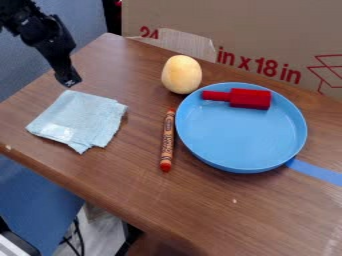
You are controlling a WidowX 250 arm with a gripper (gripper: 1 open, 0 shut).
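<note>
My black gripper hangs over the left part of the wooden table, above and behind a folded pale blue cloth; whether its fingers are open or shut is unclear at this size. A red crayon-like stick lies in the middle. To its right is a blue plate with a red brush-like object on it near the back rim. A yellowish potato-like object stands behind the stick.
A cardboard box stands along the back. A strip of blue tape lies at the right. The front of the table and the back left are clear.
</note>
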